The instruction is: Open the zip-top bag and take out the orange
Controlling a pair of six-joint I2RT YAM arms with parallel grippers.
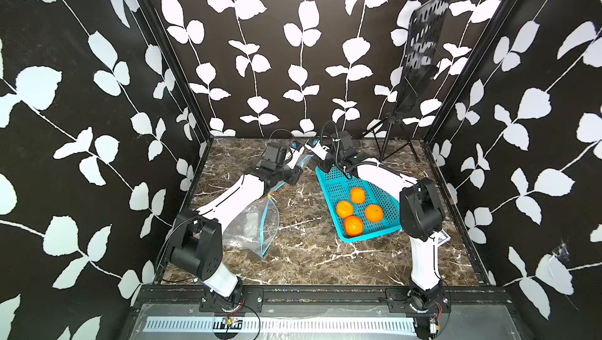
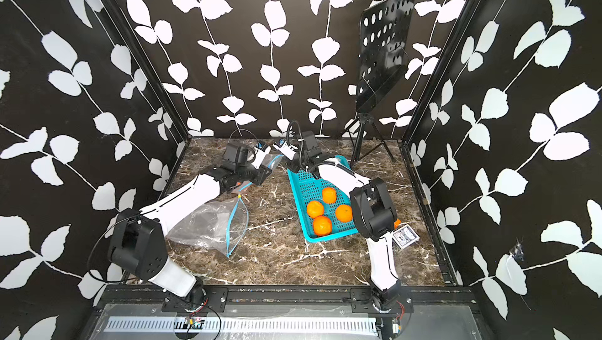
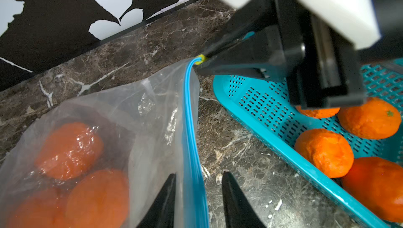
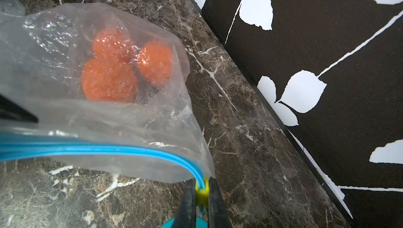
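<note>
A clear zip bag (image 4: 159, 114) with blue zipper strip holds several oranges (image 4: 109, 81), seen through the plastic in both wrist views. My right gripper is shut on the bag's zipper end, at a yellow tab. My left gripper stands part open over the blue strip (image 3: 191, 135), its fingertips either side of it or just above it; I cannot tell whether they touch it.
A turquoise basket (image 1: 376, 229) with several loose oranges (image 1: 353, 226) lies to the right. An empty zip bag (image 2: 200, 227) lies front left. A black stand (image 2: 382, 45) is at the back right.
</note>
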